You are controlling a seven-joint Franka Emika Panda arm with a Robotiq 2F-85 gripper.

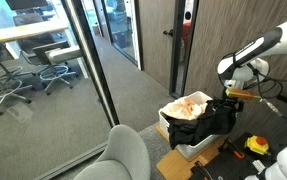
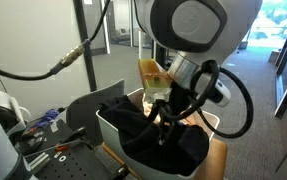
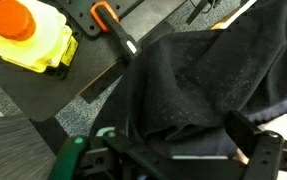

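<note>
A black cloth (image 3: 178, 85) lies bunched in the white bin (image 1: 191, 150) and drapes over its side. In the wrist view it fills the middle, right below my gripper. The gripper's dark fingers (image 3: 245, 132) stand wide apart at the lower edge, so it is open. Cloth shows between and beyond them, but whether they touch it I cannot tell. A pale pinkish cloth (image 1: 186, 107) lies at the other end of the bin. In the second exterior view the arm hides part of the black cloth (image 2: 133, 122).
A yellow emergency-stop box with a red-orange button (image 3: 21, 25) stands beside the bin. An orange-handled tool (image 3: 111, 22) lies on the dark surface close by. The grey chair (image 1: 123, 155) is apart from the bin, with open floor beyond.
</note>
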